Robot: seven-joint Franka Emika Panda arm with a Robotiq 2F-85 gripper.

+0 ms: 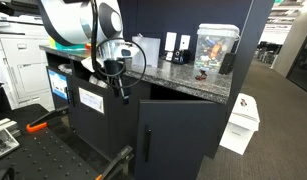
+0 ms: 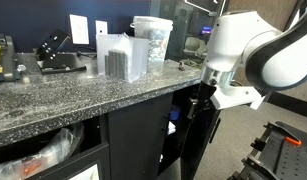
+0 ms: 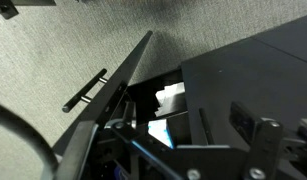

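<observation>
A dark cabinet door with a black bar handle stands swung out, partly open. In the wrist view, the handle sticks out from the door's outer face at the left. My gripper is open, seen from above the gap between the door and the cabinet top, with nothing visible between its fingers. From the first outside view, the gripper hangs in front of the cabinet, left of the door and apart from the handle. Its tips are hard to make out in the second outside view.
On the speckled countertop stand a translucent bin and a lidded tub. White and blue items show inside the cabinet. A white box stands on the floor beyond. Carpet beside the door is clear.
</observation>
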